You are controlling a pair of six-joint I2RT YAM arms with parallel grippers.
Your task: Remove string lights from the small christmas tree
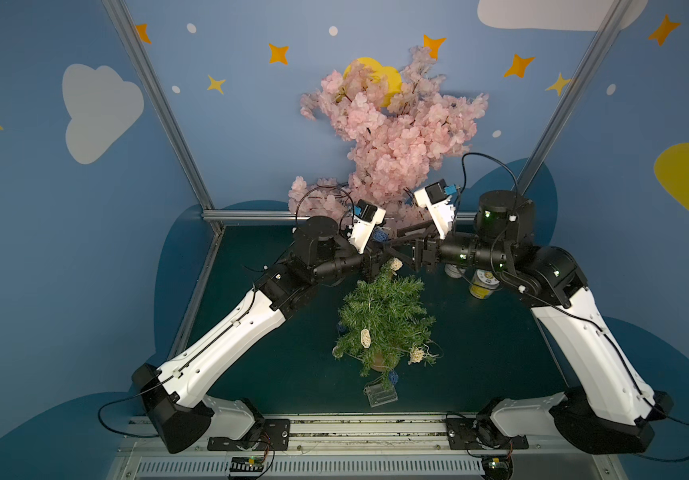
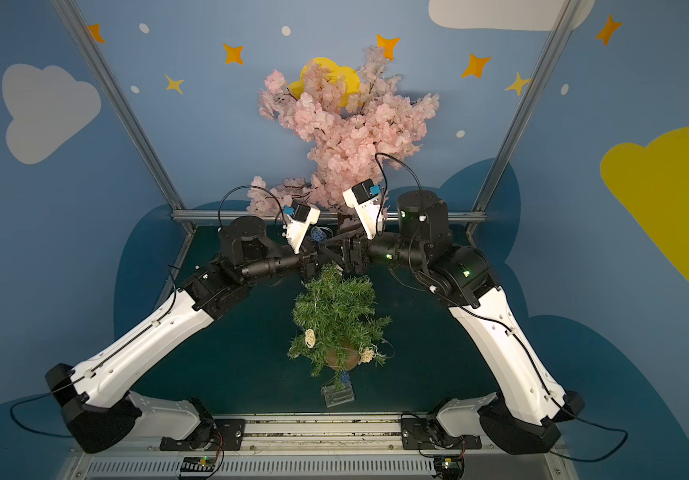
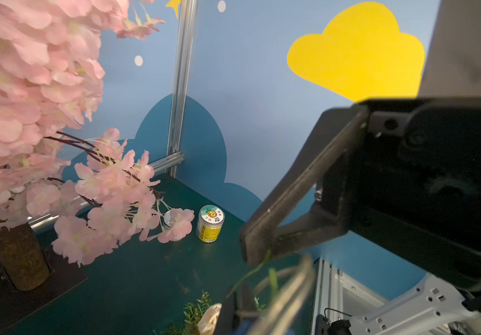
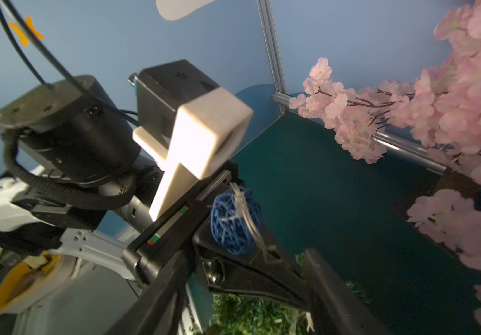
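Note:
The small green tree [image 2: 336, 312] stands on the dark table, with cream rattan balls [image 1: 366, 340] on its wire and a clear battery box [image 1: 380, 393] at its base. Above its top my two grippers meet. A blue rattan ball [image 4: 235, 217] with a pale strand lies at my left gripper [image 1: 380, 257], which is shut; whether the strand is pinched in it is unclear. My right gripper [image 1: 408, 244] is part open beside that ball, its fingers blurred in the right wrist view.
A pink blossom tree [image 1: 396, 136] stands close behind the grippers at the back. Cans [image 1: 482, 285] sit at the back right. The table's left and right sides are otherwise clear.

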